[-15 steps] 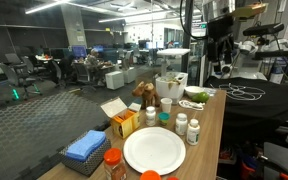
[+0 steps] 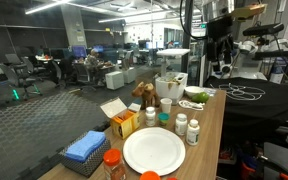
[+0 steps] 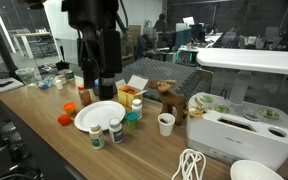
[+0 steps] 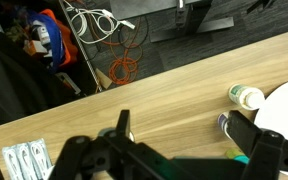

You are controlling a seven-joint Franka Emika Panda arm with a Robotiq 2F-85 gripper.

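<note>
My gripper is open over bare wood, its two dark fingers spread wide with nothing between them in the wrist view. From the side it hangs well above the table (image 3: 149, 160), clear of every object. A white plate (image 2: 154, 152) lies on the wooden top. Several white-capped bottles (image 2: 192, 132) stand around it; one bottle (image 4: 246, 96) shows beside the plate's edge, right of the fingers. Near them are a green cup (image 3: 132, 119) and a small white cup (image 3: 166, 124). Behind the left finger, a small pale thing is mostly hidden.
A yellow box (image 2: 122, 119) and a brown toy animal (image 2: 144, 94) stand behind the plate, and a blue block (image 2: 84, 147) lies to its left. Orange-red jars (image 2: 114, 163) sit near the plate. White cable (image 3: 190, 163) and a white bowl (image 3: 254, 171) occupy the other end.
</note>
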